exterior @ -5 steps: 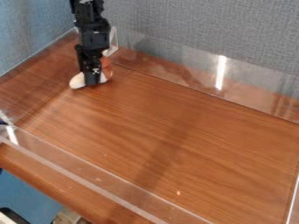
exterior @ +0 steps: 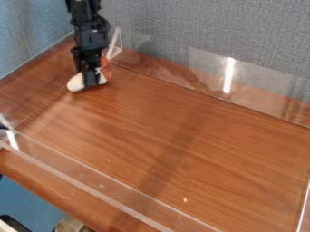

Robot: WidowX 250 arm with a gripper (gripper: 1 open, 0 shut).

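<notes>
The black gripper [exterior: 89, 71] reaches down at the back left corner of the wooden work surface, shut on a small pale object [exterior: 76, 83] with an orange part beside it. The gripper covers much of the object, so its shape cannot be made out.
The wooden surface [exterior: 182, 136] is clear across its middle and right. Clear low walls [exterior: 260, 104] edge it, with a grey textured panel [exterior: 206, 36] behind and a blue area at the lower left.
The gripper and the pale object have shifted slightly to the left over the last second.
</notes>
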